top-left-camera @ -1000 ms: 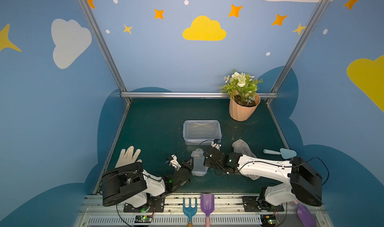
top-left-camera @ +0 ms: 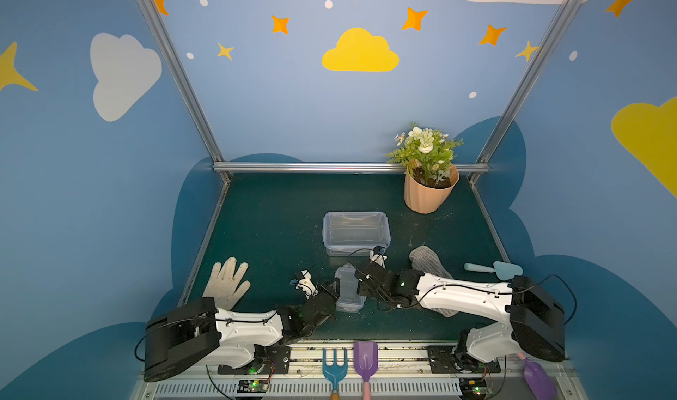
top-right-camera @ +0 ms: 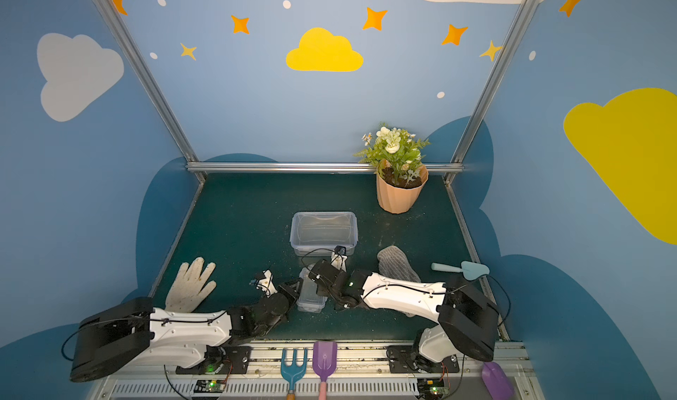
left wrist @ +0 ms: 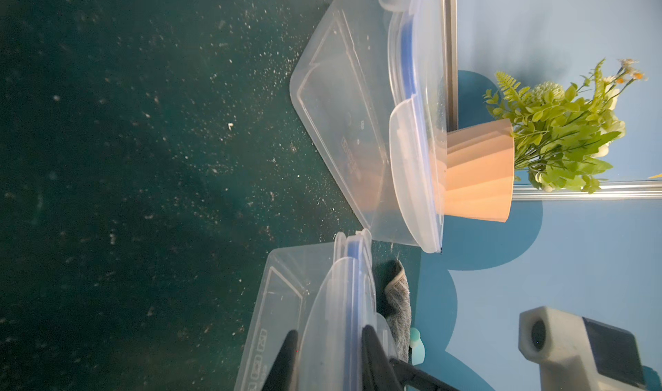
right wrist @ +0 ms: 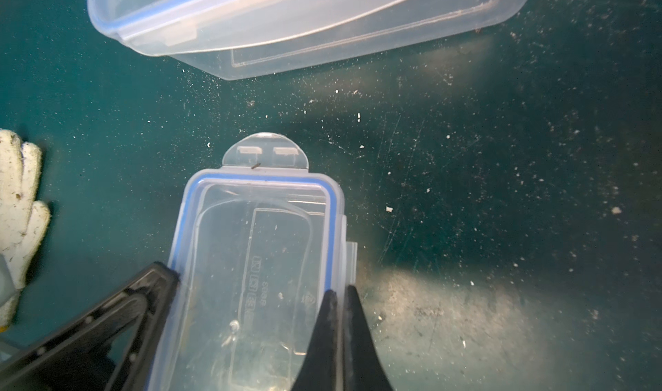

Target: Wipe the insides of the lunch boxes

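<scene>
The small lunch box (top-left-camera: 350,290) stands lengthwise between my grippers, its blue seal and an open latch flap showing in the right wrist view. My left gripper is shut on its left side rim. My right gripper is shut at the opposite rim; whether anything thin sits between its fingertips is hard to see. The larger clear lunch box (top-left-camera: 356,227) stands just behind, upright, with no wiping item in it. A grey cloth (top-right-camera: 396,262) lies right of the boxes, partly hidden under my right arm.
A potted plant (top-left-camera: 426,194) stands at the back right. A white glove (top-left-camera: 224,280) lies at the left, a light blue trowel (top-left-camera: 506,270) at the right. A blue fork (top-left-camera: 335,364) and purple shovel (top-left-camera: 365,357) lie along the front rail. The back left is clear.
The left arm's rear joint has swung outward to the left. Both grippers and the small box have shifted very slightly toward the front left.
</scene>
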